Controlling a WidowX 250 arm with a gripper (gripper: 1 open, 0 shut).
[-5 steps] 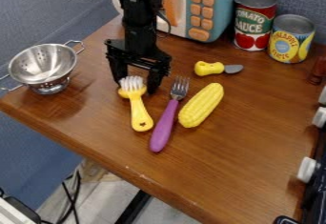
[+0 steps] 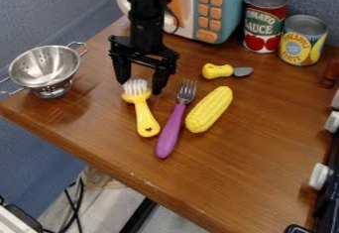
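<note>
My black gripper [image 2: 141, 78] hangs over the back middle of the wooden table, fingers pointing down and spread open, just above and behind a yellow brush-like utensil [image 2: 143, 113] with pale bristles. Nothing shows held between the fingers. A purple-handled fork [image 2: 171, 134] lies to the right of it, and a yellow corn cob [image 2: 209, 109] lies further right. A small yellow-handled tool [image 2: 219, 71] lies behind them.
A metal colander [image 2: 43, 71] sits at the left edge of the table. A tomato can [image 2: 264, 24], a yellow can [image 2: 303, 44] and a teal toy microwave [image 2: 209, 4] stand at the back. The front right of the table is clear.
My gripper has risen slightly, away from the yellow brush-like utensil. The objects on the table look unchanged.
</note>
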